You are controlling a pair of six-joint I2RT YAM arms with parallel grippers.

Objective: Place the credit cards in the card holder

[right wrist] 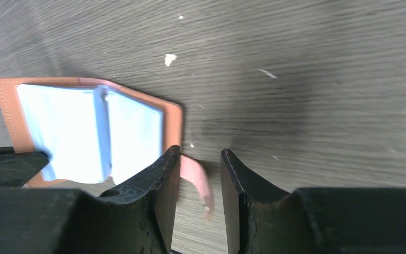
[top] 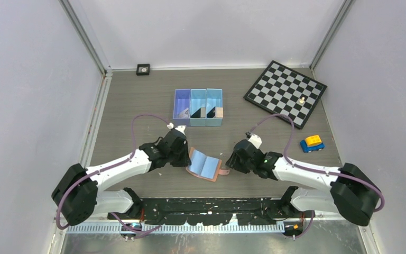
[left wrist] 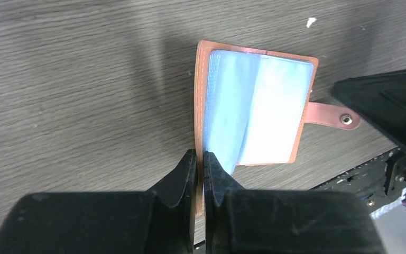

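The tan leather card holder (left wrist: 312,74) lies open on the table between my grippers, pale blue sleeves (left wrist: 227,106) showing and its snap strap (left wrist: 333,114) pointing right. My left gripper is shut on the holder's left edge. My right gripper stands part open beside the strap end, with nothing clearly between its fingers. Behind them, a three-compartment bin (top: 198,92) holds small flat items, probably the cards, too small to make out clearly.
A chessboard (top: 280,84) with one piece lies back right, a yellow and blue toy car (top: 312,144) at the right edge, a small black box (top: 143,69) back left. The table left of the bin is clear.
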